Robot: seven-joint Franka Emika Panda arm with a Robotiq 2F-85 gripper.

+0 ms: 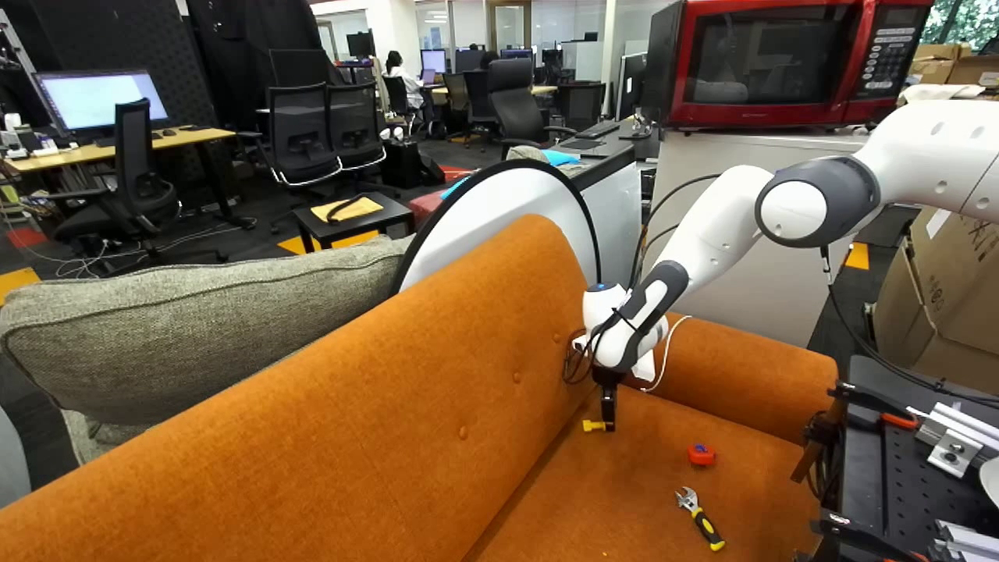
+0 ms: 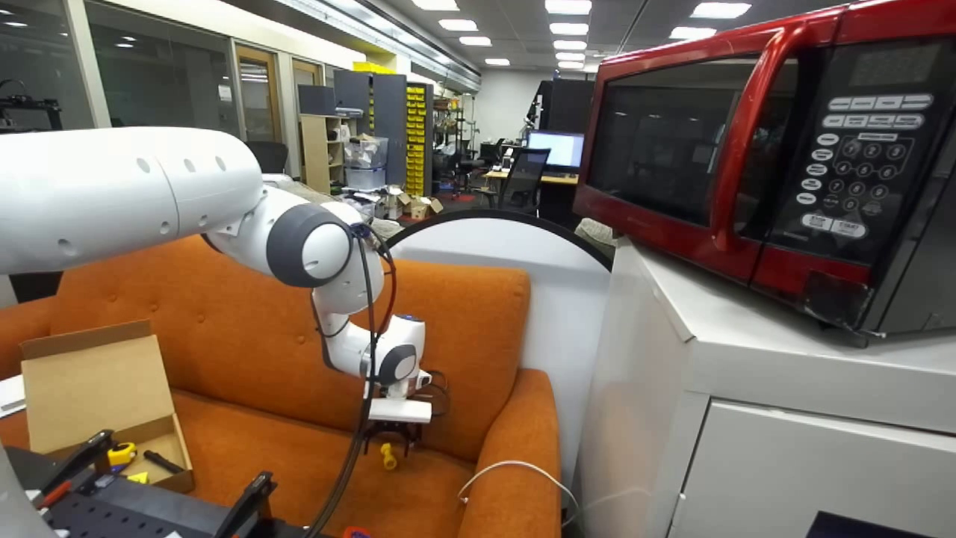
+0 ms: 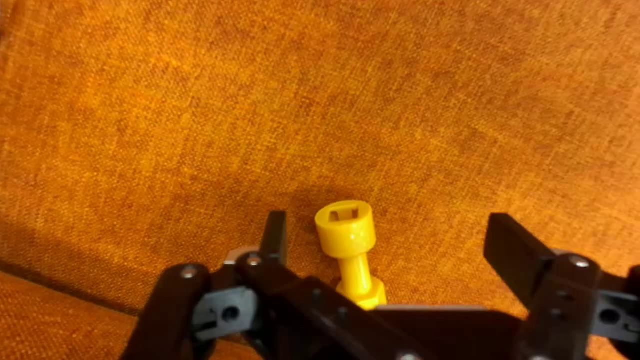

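A yellow bolt-shaped piece with a slotted round head lies on the orange sofa seat, close to the backrest crease. In the wrist view my gripper is open around it, the piece sitting nearer the left finger and clear of the right finger. The piece's lower end is partly hidden by the gripper body. Exterior view 1 has the dark gripper pointing down beside the yellow piece. From the other side, the yellow piece shows below the gripper.
A red item and an adjustable wrench lie farther forward on the seat. The backrest and armrest bound this corner. An open cardboard box holds tools. A white cable crosses the armrest.
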